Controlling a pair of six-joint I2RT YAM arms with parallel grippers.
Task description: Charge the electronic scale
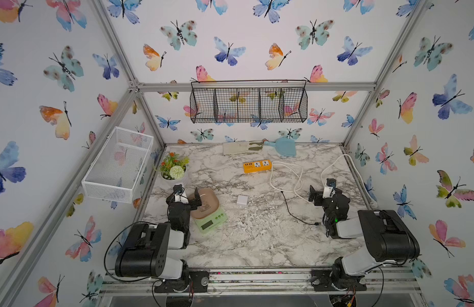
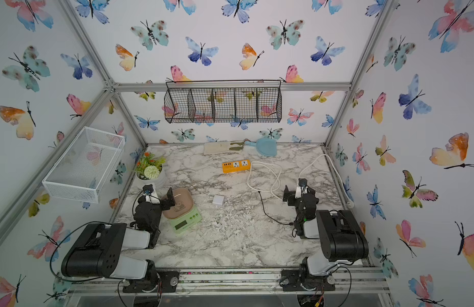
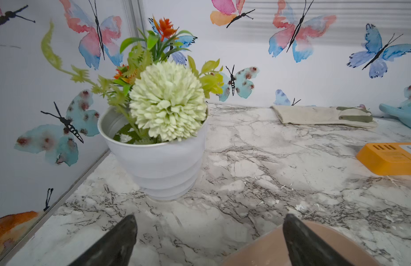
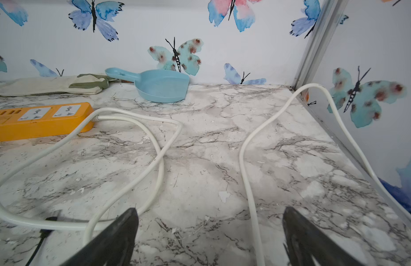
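The green electronic scale [image 1: 212, 221], with a brownish-pink tray [image 1: 208, 200] on its far part, lies on the left of the table. Over the tray's left side hangs my left gripper [image 1: 187, 196], open and empty. A black charging cable [image 1: 293, 214] runs over the table from near the white cord to a plug close to my right arm. Towards the back middle sits an orange power strip [image 1: 257, 166]. Between scale and cable rests a small white block [image 1: 242, 200], perhaps an adapter. My right gripper stands open, only tabletop and white cord beyond it.
A potted plant [image 3: 165, 155] stands just beyond my left gripper. The strip's white cord [image 4: 245, 177] loops across the right side. Gloves [image 1: 243, 147] and a blue dustpan [image 1: 285, 146] lie along the back wall. The front middle of the table is clear.
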